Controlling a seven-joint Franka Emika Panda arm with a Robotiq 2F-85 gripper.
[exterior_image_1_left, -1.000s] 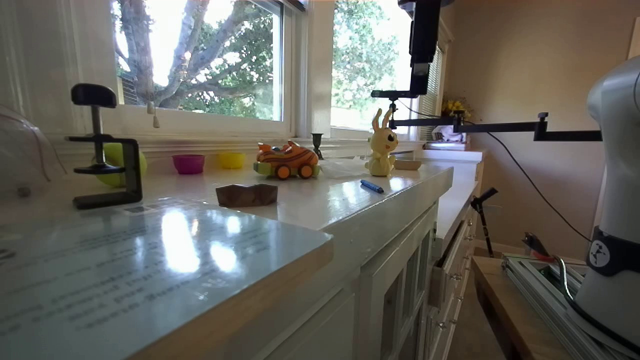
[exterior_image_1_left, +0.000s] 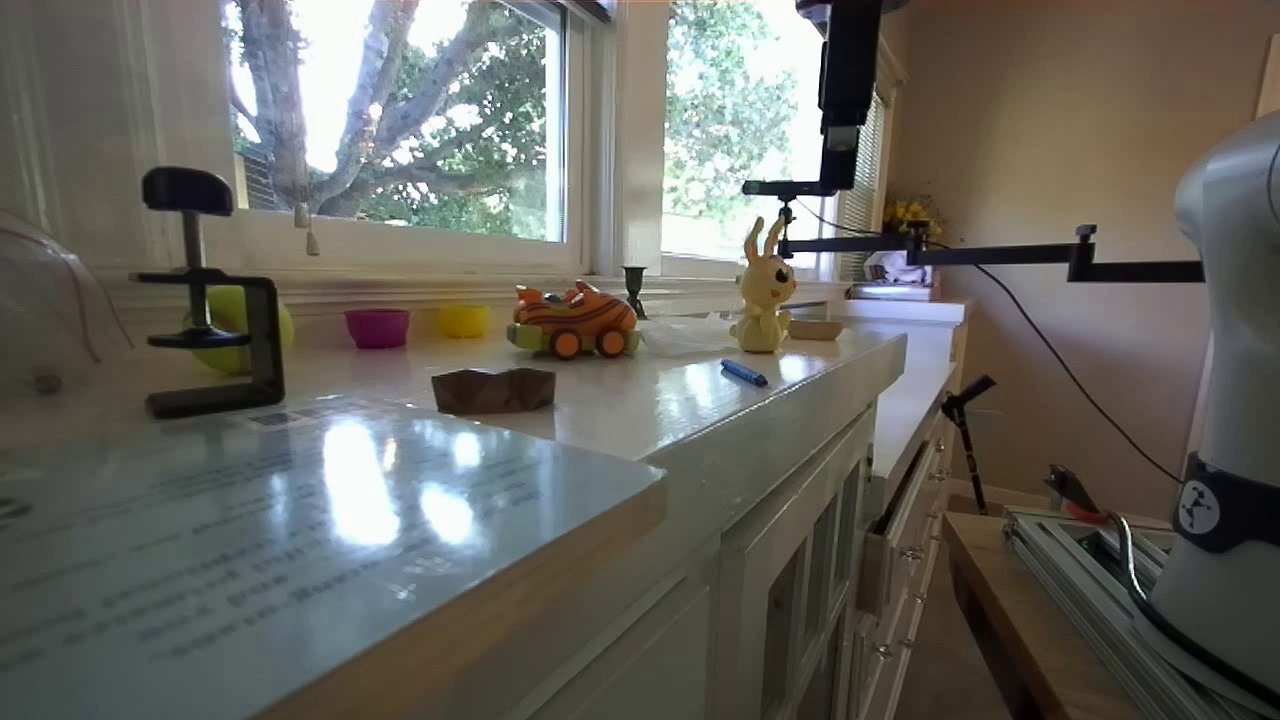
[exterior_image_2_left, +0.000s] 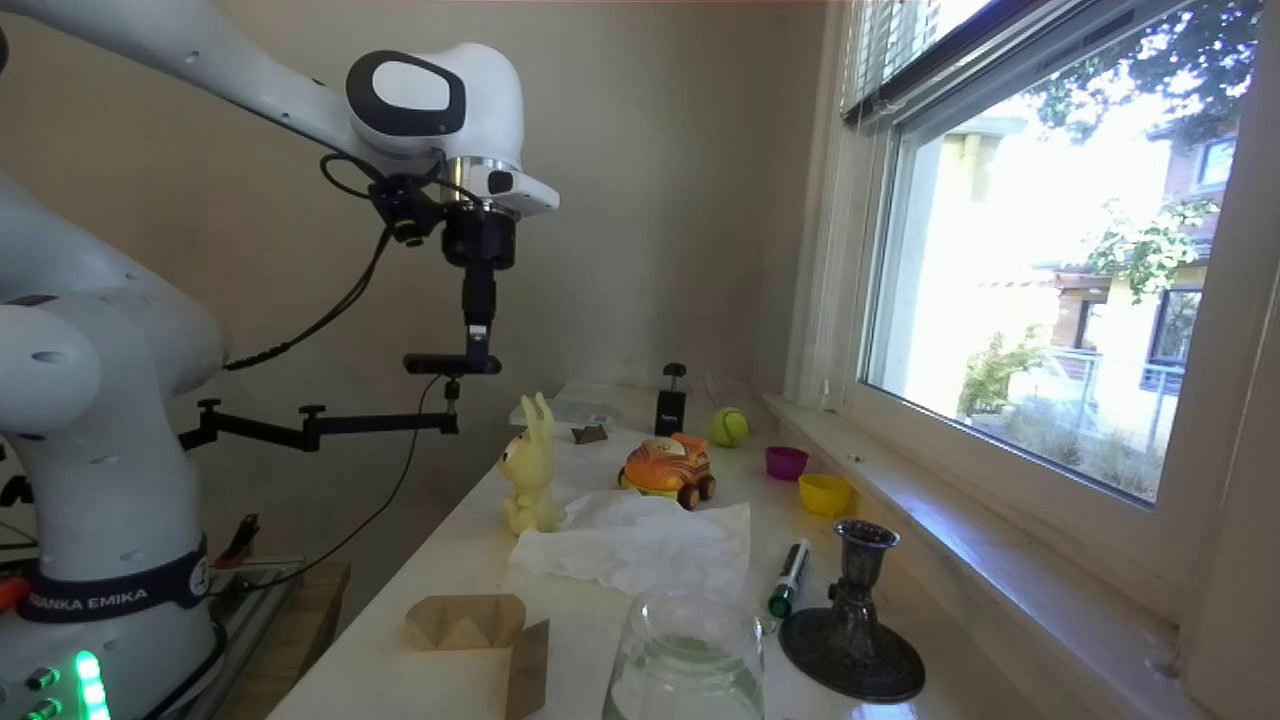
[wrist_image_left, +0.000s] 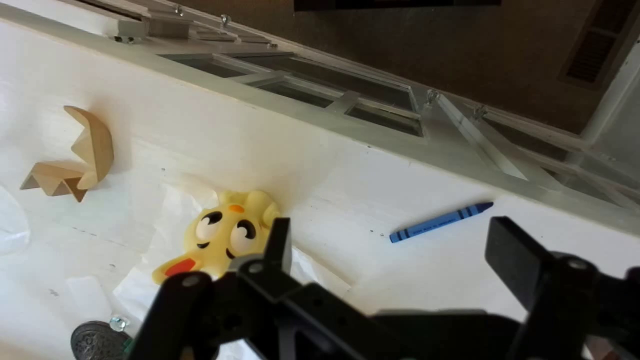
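Observation:
My gripper stands open in the wrist view, its black fingers (wrist_image_left: 279, 243) wide apart and nothing held between them. It hangs well above the white counter, and in exterior view 2 the gripper (exterior_image_2_left: 480, 360) is higher than everything on the surface. Below the gap in the wrist view lies a blue crayon (wrist_image_left: 441, 222), near the counter's front edge. The yellow bunny toy (wrist_image_left: 228, 234) appears left of it, partly behind one finger; exterior view 1 shows the bunny (exterior_image_1_left: 763, 294) upright, with the crayon (exterior_image_1_left: 744, 373) in front of it.
An orange toy car (exterior_image_2_left: 668, 468), purple cup (exterior_image_2_left: 786, 462), yellow cup (exterior_image_2_left: 824, 493), tennis ball (exterior_image_2_left: 728, 427) and black clamp (exterior_image_2_left: 669, 408) stand farther along. Nearer are a green marker (exterior_image_2_left: 788, 580), dark candlestick (exterior_image_2_left: 853, 648), glass jar (exterior_image_2_left: 684, 672) and wooden piece (exterior_image_2_left: 465, 619). Bare counter surrounds the crayon.

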